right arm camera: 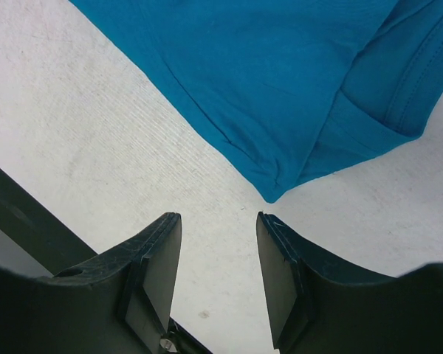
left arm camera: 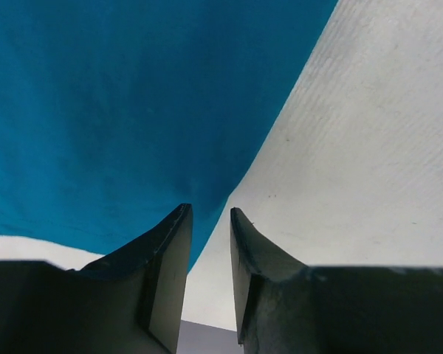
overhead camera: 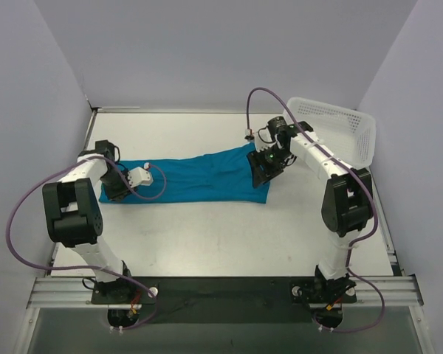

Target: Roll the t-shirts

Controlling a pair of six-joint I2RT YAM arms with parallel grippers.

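Note:
A blue t-shirt [overhead camera: 192, 181] lies spread in a long flat band across the table, folded over at its right end [right arm camera: 384, 118]. My left gripper hovers at the band's left end, fingertips over the cloth's front edge near a corner, open with nothing held. My right gripper is over the right end, open, its fingertips just short of the front right corner of the cloth, with bare table between them.
A white plastic basket [overhead camera: 358, 136] stands at the back right, behind the right arm. The table [overhead camera: 192, 240] is otherwise clear in front of the shirt and along the back.

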